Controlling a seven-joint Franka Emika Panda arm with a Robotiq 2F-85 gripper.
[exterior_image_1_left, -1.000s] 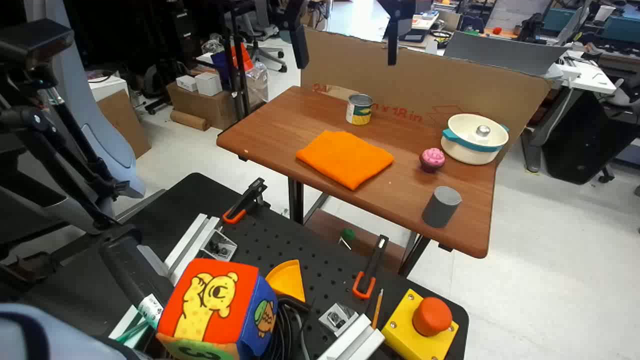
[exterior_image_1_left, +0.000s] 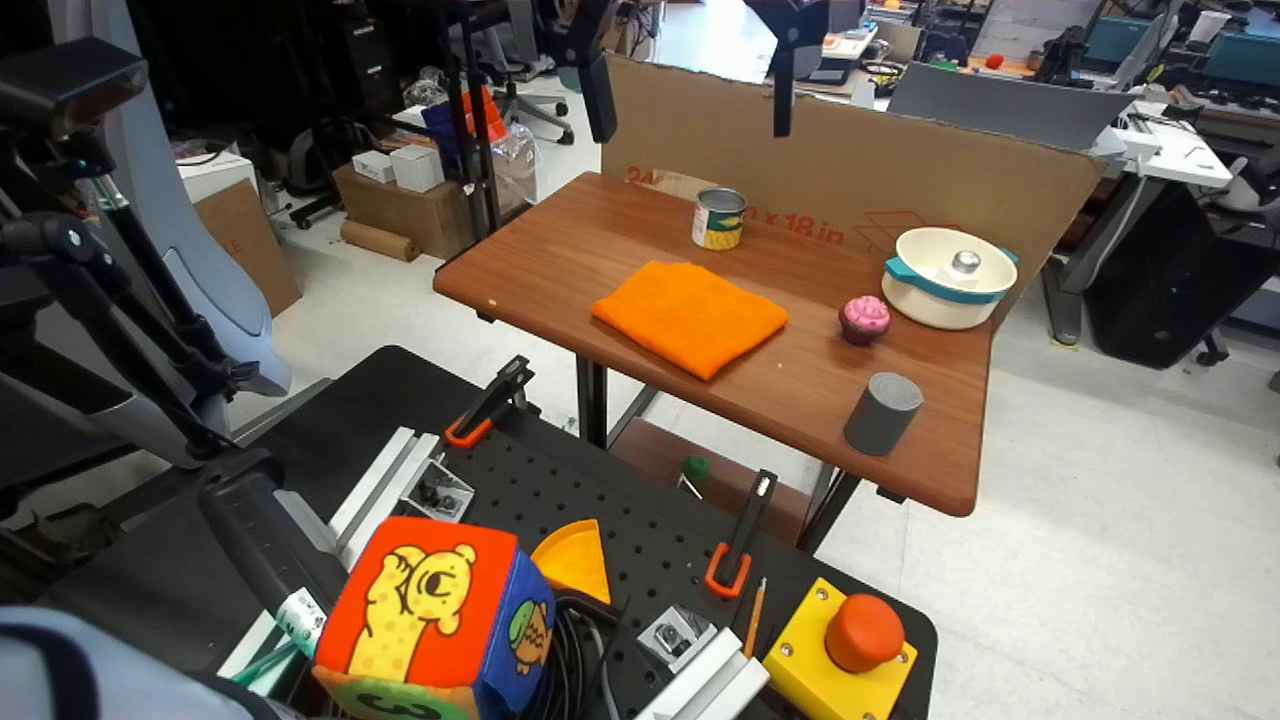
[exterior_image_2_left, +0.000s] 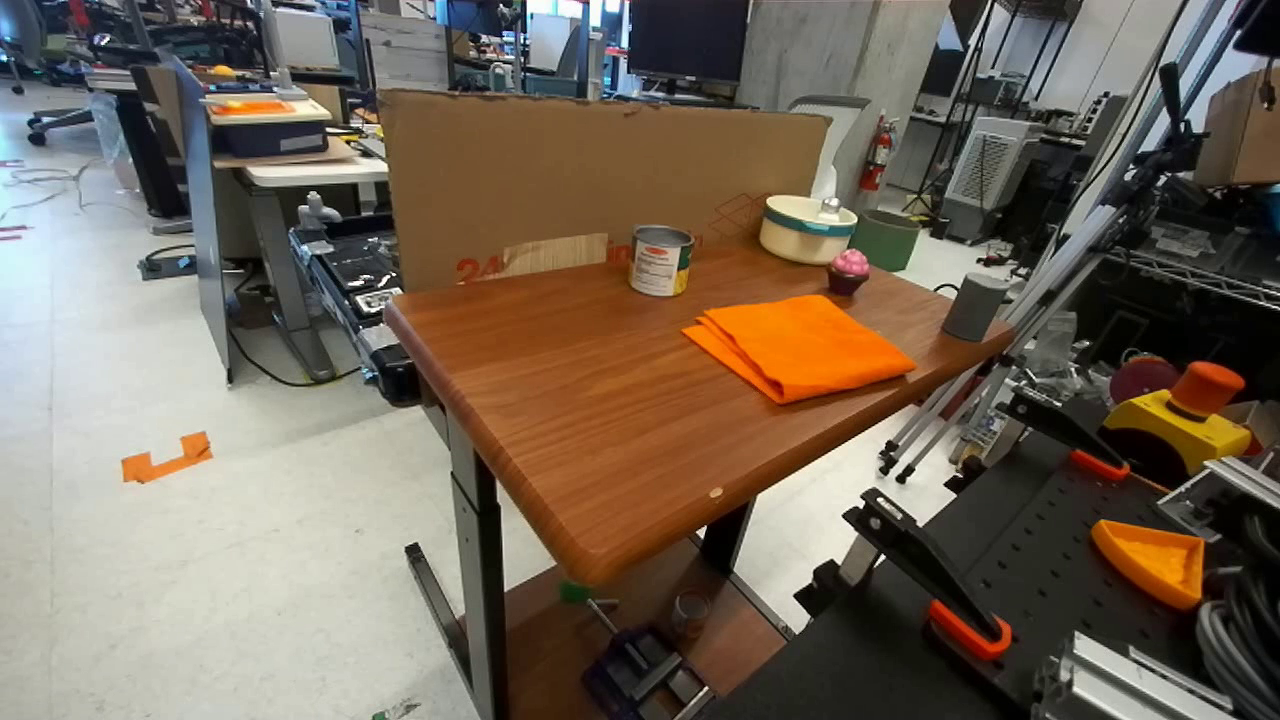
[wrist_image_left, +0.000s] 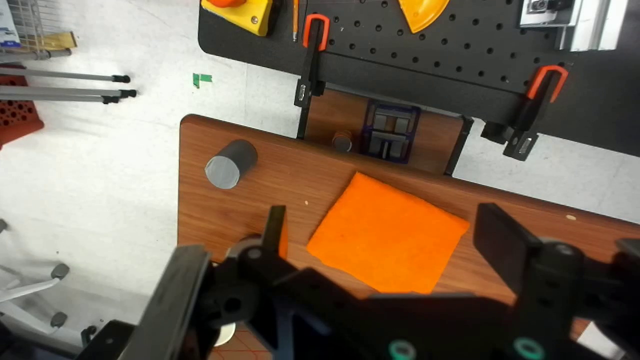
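Observation:
High above the brown table (exterior_image_1_left: 546, 258) my gripper (exterior_image_1_left: 696, 118) stands open, its two fingers wide apart with nothing between them. Flat on the tabletop lies a folded orange cloth (exterior_image_1_left: 690, 318); the wrist view shows it beneath and between the spread fingertips of the gripper. Behind the cloth is an open-topped can (exterior_image_2_left: 661, 260) with a label. A pink-topped cupcake (exterior_image_1_left: 864, 319) sits right of the cloth, near a cream pot (exterior_image_1_left: 948, 278) with teal handles and a lid. Close to the table's front right corner stands a grey cylinder (exterior_image_1_left: 884, 414).
A cardboard sheet (exterior_image_2_left: 600, 168) walls off the table's back edge. The black pegboard bench (exterior_image_1_left: 624, 504) in front carries clamps, a soft picture cube (exterior_image_1_left: 420, 600), a yellow wedge (exterior_image_1_left: 576, 559) and a red-buttoned yellow box (exterior_image_1_left: 828, 672). The tabletop's left part is bare.
My gripper's right finger has not noticeably moved in exterior view 1. The objects on the table look unmoved.

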